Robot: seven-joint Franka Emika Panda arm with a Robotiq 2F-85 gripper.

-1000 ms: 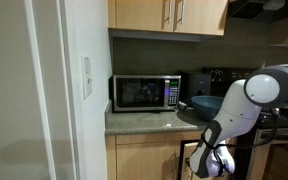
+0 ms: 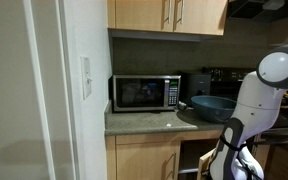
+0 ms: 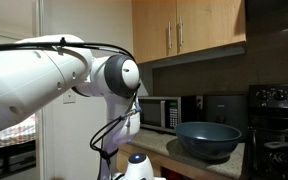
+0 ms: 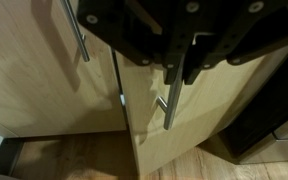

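Observation:
In the wrist view my gripper is shut on the metal bar handle [image 4: 171, 108] of a light wood cabinet door [image 4: 149, 140]. That door stands ajar, with a gap along its left edge beside the neighbouring cabinet front. Exterior view 1 shows the dark opening [image 2: 190, 156] under the counter, with the arm's white wrist [image 2: 234, 158] low at the right. The fingers themselves are hard to see in both exterior views.
A second door handle [image 4: 76, 30] is on the left front. On the counter [image 2: 134, 123] stand a microwave [image 2: 146, 93] and a large dark blue bowl [image 2: 214, 107]. The stove [image 3: 275, 120] stands to the right. Wood floor shows below the door.
The arm has drawn to the right, towards the camera. The dark opening under the counter now shows wider as the door swings out.

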